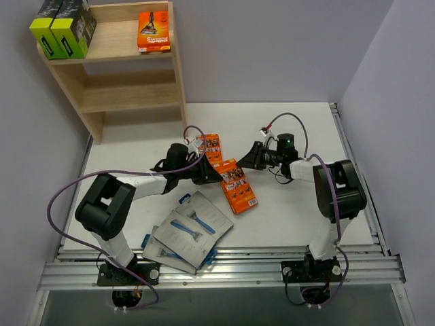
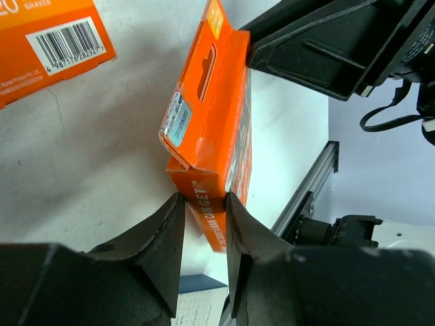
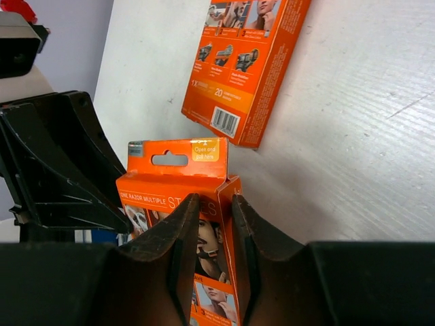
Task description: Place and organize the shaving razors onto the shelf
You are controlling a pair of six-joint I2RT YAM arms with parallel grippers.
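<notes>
An orange razor box (image 1: 239, 193) stands tilted in the middle of the table, with both grippers at its upper part. In the left wrist view, the fingertips of my left gripper sit at the two edges of the box's narrow side; how firmly they press does not show. From the other side, my right gripper has its fingertips astride a corner edge of the same box (image 3: 180, 190), and its grip is unclear too. A second orange box (image 1: 210, 148) lies behind, apart from both grippers. Another orange box (image 1: 153, 31) stands on the shelf (image 1: 129, 93).
Two green-and-black boxes (image 1: 64, 30) occupy the shelf's top left, while its middle level is bare. Several flat grey packs with blue razors (image 1: 194, 229) lie overlapping at the front left. The right side of the table (image 1: 299, 217) is clear.
</notes>
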